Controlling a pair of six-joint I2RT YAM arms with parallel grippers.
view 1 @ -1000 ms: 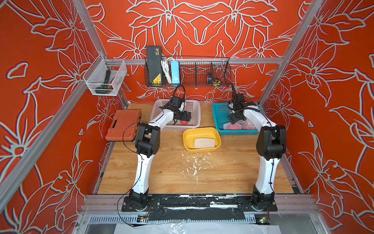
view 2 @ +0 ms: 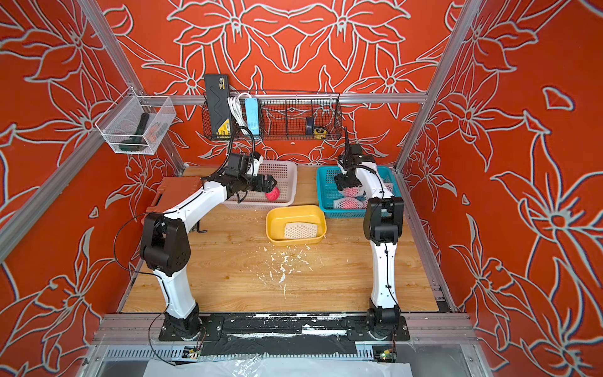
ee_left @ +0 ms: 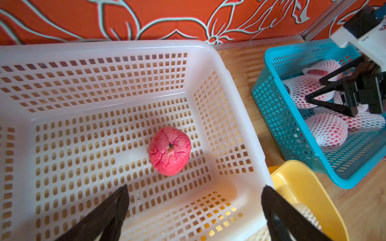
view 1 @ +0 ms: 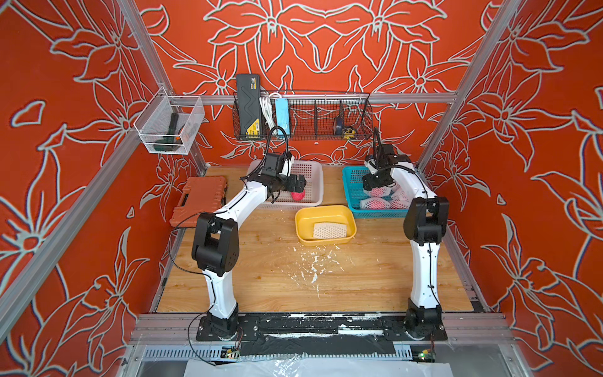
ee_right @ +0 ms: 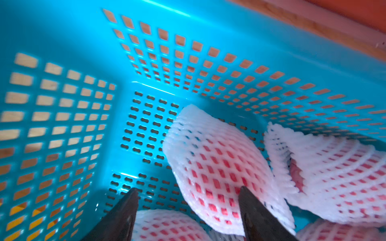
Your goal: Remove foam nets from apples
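One bare red apple (ee_left: 169, 151) rests on the floor of the white basket (ee_left: 225, 132). Above that basket my left gripper is open, its gap empty. The blue basket (ee_left: 277, 104) contains several apples in white foam nets. Over it stands my right gripper, its fingers apart with nothing clasped; one of them (ee_right: 257, 212) overlaps the edge of a netted apple (ee_right: 221, 172) in the right wrist view, and I cannot tell whether they touch. Another netted apple (ee_right: 333, 172) lies to the right. An empty net (view 1: 329, 230) is in the yellow tray (view 1: 301, 220).
White foam scraps (view 1: 314, 264) litter the bare table in front of the yellow tray. An orange case (view 1: 199, 199) lies left of the white basket. The wire rack (view 1: 320, 119) hangs on the back wall behind the baskets.
My left arm has drawn back a little, up and left from the bare apple. My right gripper has shifted left over the blue basket, and its upper arm has swung inward.
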